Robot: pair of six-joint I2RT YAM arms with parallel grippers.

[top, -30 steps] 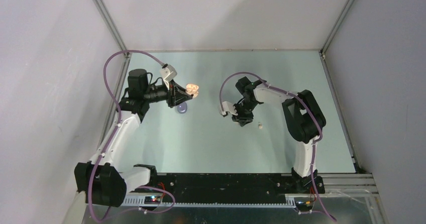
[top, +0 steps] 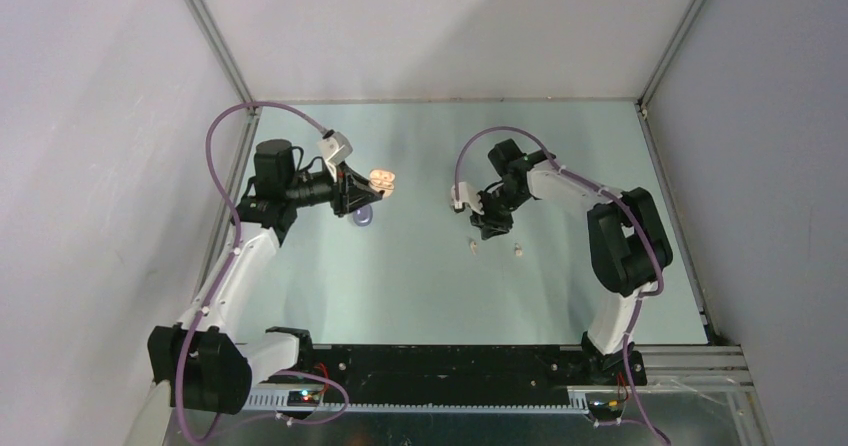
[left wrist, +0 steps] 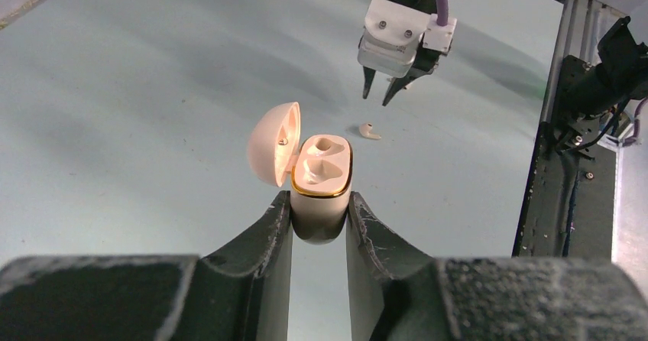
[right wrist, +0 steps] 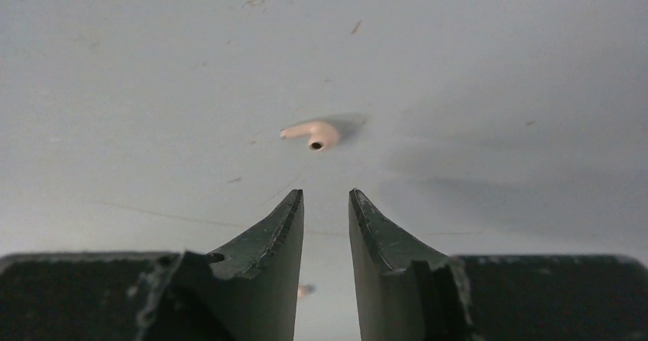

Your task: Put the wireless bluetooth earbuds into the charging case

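My left gripper is shut on the pink charging case [left wrist: 319, 174], held upright with its lid open and two empty-looking earbud slots visible; it also shows held at the left in the top view [top: 381, 181]. My right gripper hangs low over the table, its fingertips slightly apart, nothing seen between them. One earbud [right wrist: 313, 134] lies on the table just ahead of those fingertips in the right wrist view; another [right wrist: 306, 290] is partly hidden behind them. In the top view the two earbuds [top: 473, 245] [left wrist: 369, 131] lie below the right gripper, one slightly left and one slightly right.
A small purple round object [top: 362, 216] lies beside the left gripper. The pale table [top: 420, 296] is otherwise mostly clear, bordered by walls and a dark front rail.
My right gripper has moved up and slightly right in the top view, uncovering an earbud on the table. The left arm and case are unchanged.
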